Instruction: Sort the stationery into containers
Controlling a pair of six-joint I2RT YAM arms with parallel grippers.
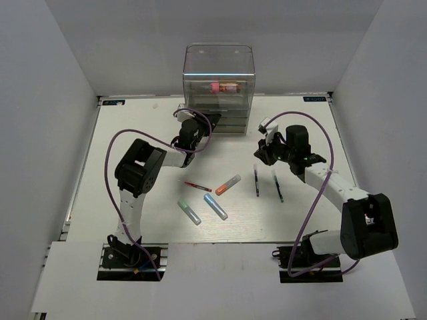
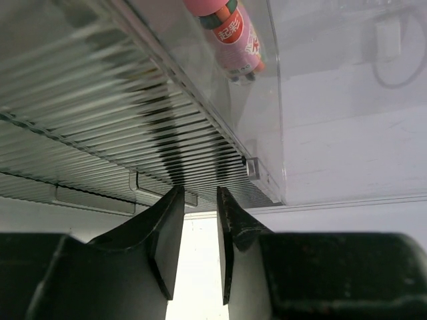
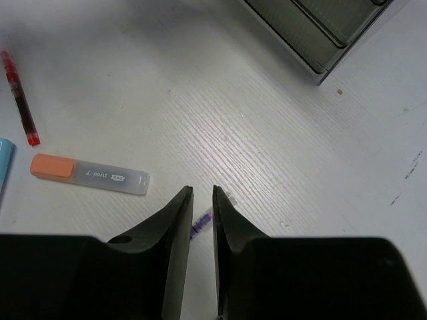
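Observation:
My left gripper is at the lower front of the clear tiered container, facing ribbed drawers with small handles, fingers slightly apart, empty. A pink tube of pencils lies on the upper tier. My right gripper hangs over the table, fingers slightly apart, above a purple-marked pen. Left of it lie an orange-capped highlighter, a red pen and a blue highlighter. A green highlighter and a green pen lie nearer the front.
The white table is clear at its left side and right edge. Walls close it in at back and sides.

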